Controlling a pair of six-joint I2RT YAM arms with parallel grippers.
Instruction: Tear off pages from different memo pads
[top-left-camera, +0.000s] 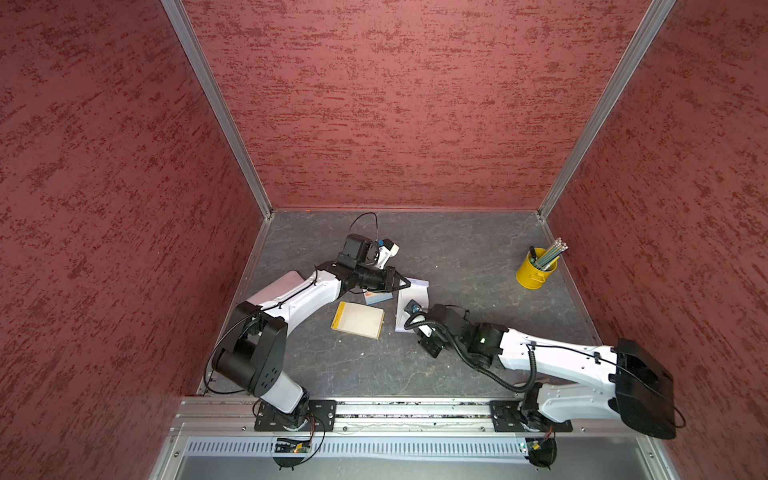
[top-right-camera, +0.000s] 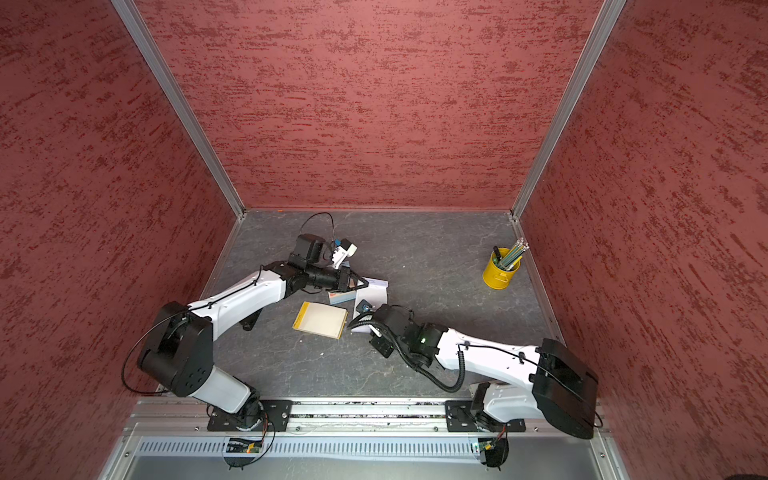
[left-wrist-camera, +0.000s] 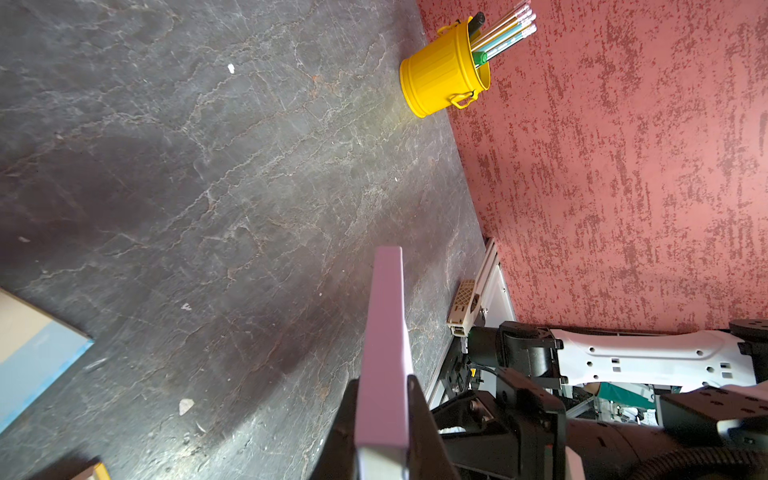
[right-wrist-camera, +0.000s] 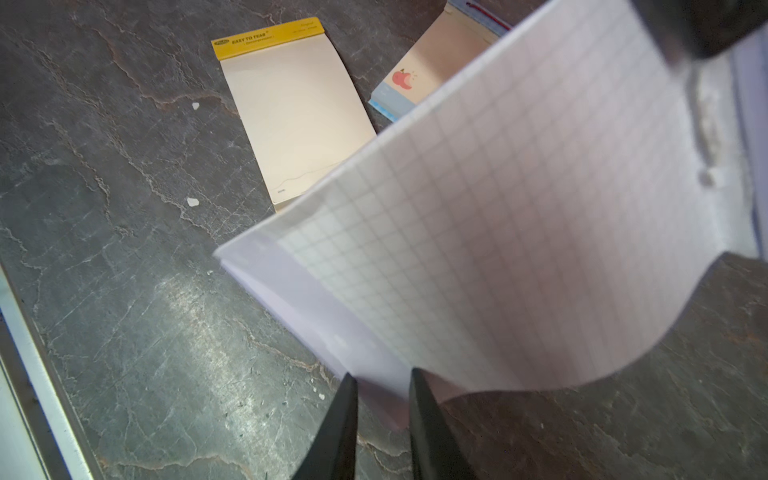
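Observation:
A lilac memo pad (top-left-camera: 412, 293) hangs from my left gripper (top-left-camera: 400, 282), which is shut on it; its lilac edge stands between the fingers in the left wrist view. Its grid sheet (right-wrist-camera: 504, 216) bends away from the lilac backing in the right wrist view. My right gripper reaches its lower corner, fingers slightly apart at the sheet's edge; whether paper is caught is unclear. A cream pad with yellow header (right-wrist-camera: 292, 116) lies on the table, beside a peach-and-blue pad (right-wrist-camera: 424, 64) partly hidden behind the sheet.
A yellow bucket (top-left-camera: 531, 273) of pencils stands at the right. A pink object (top-left-camera: 276, 288) lies at the left, partly behind the left arm. The back and middle-right of the table are clear.

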